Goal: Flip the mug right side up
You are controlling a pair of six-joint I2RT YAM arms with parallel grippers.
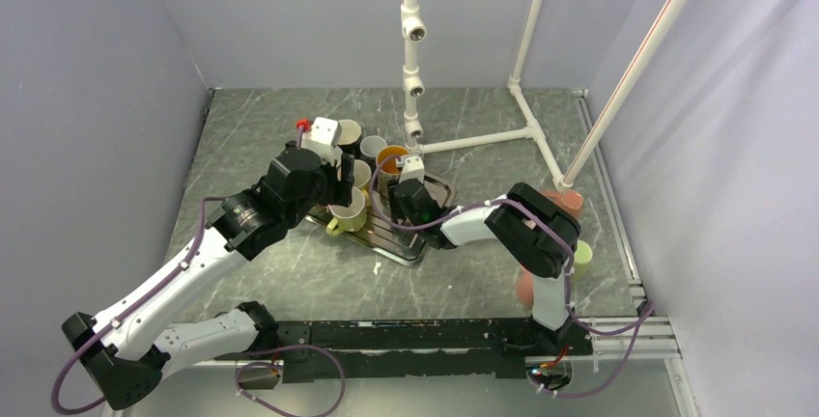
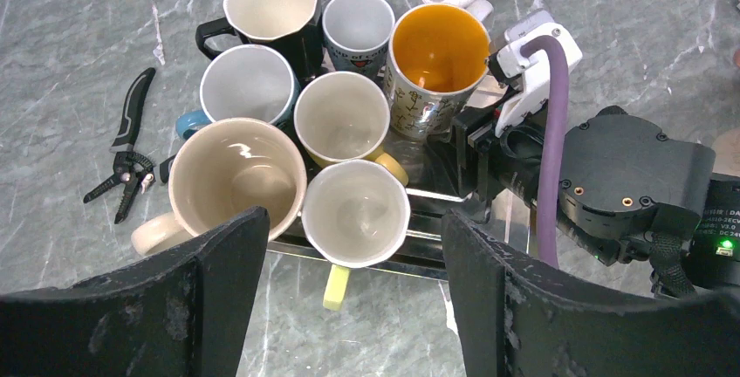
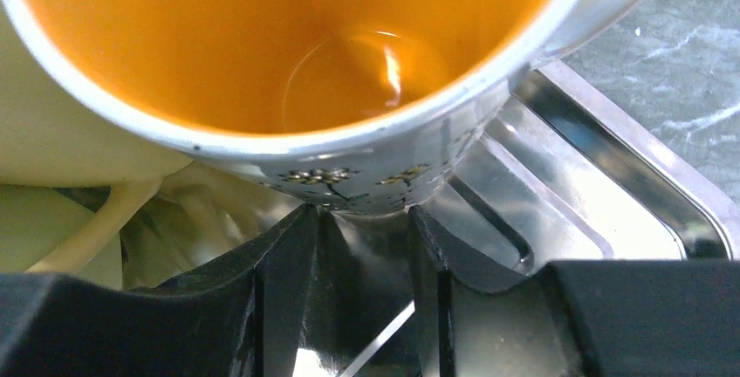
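Observation:
An orange-lined patterned mug (image 2: 425, 98) stands upright in a metal tray (image 3: 611, 194) among several mugs. My right gripper is low at its near side, fingertips at the mug's lower wall; whether they grip it is hard to tell. My left gripper hangs above the cluster, fingers apart, over a white-lined mug with a pale yellow handle (image 2: 353, 211) and a cream mug (image 2: 236, 167).
Pliers (image 2: 128, 124) lie left of the mugs. White pipe frame (image 1: 483, 142) stands behind and right. Reddish and green cups (image 1: 582, 258) sit at the right edge. Table front-left is clear.

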